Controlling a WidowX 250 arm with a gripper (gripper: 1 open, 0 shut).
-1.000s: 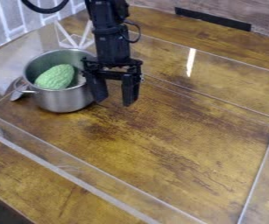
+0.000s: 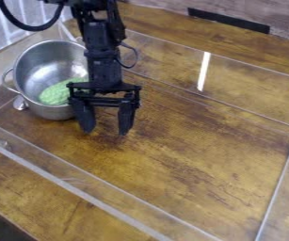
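Observation:
My gripper (image 2: 106, 119) hangs low over the wooden table at the left-centre of the camera view, its fingers apart and pointing down, just in front of and to the right of a steel bowl (image 2: 40, 66). A green, textured oval object (image 2: 58, 92) rests in the bowl, partly hidden behind the black gripper body. I see nothing held between the fingers.
The wooden table (image 2: 203, 160) is bare to the right and in front. Clear panels or strips run along its edges and sides. A white vertical strip (image 2: 204, 71) stands out at the back right.
My gripper has moved lower and toward the viewer. The bowl appears tilted or shifted slightly, with more of its inside showing, and the green object is now more hidden.

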